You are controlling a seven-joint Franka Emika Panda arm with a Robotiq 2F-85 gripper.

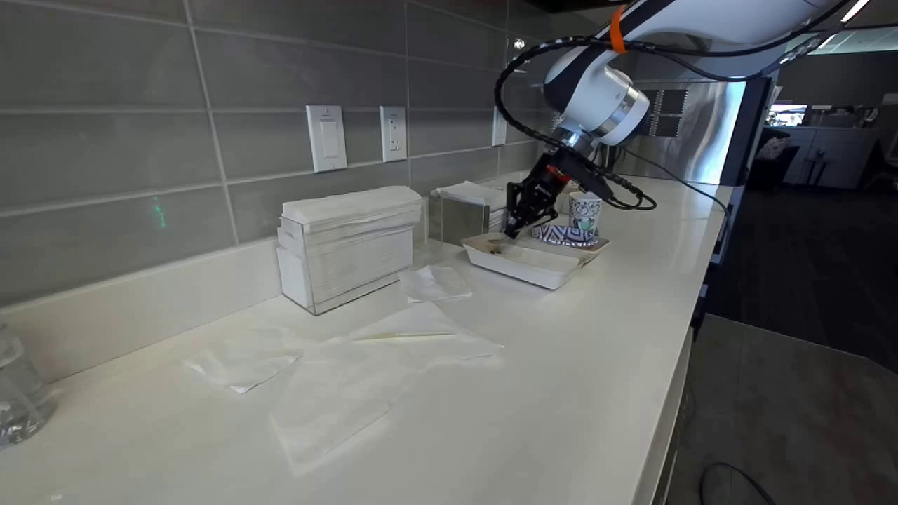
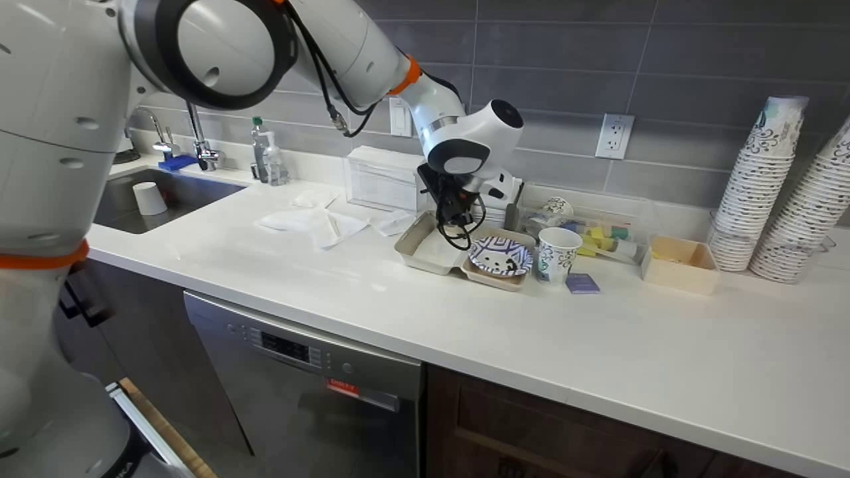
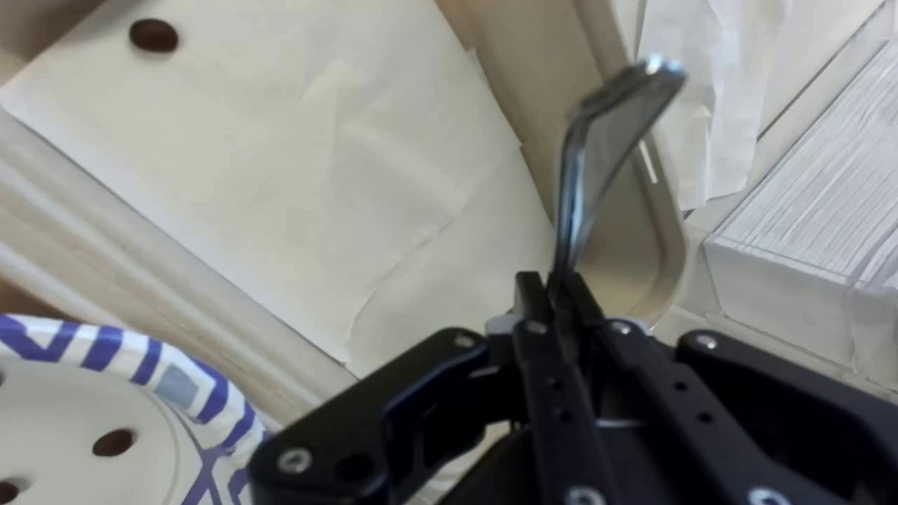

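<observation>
A shiny metal utensil, apparently a spoon point(image 3: 581, 160), sticks out from between the fingertips of my gripper, which is shut on its handle. Its far end tilts over one half of an open takeout container point(image 1: 523, 268). A white napkin point(image 3: 320, 168) lines that half, and one dark brown oval piece point(image 3: 154, 35) lies on it. The container's other half holds a paper bowl point(image 2: 500, 255) with a purple-and-white patterned rim. Several similar dark pieces sit in this bowl. Whether the utensil touches the napkin or the container wall, I cannot tell.
A patterned paper cup point(image 2: 558, 255) stands right of the container, beside a small purple packet point(image 2: 582, 283). Napkin holders point(image 1: 349, 252) line the wall. Loose napkins point(image 1: 370, 362) lie on the counter. The counter's front strip is clear.
</observation>
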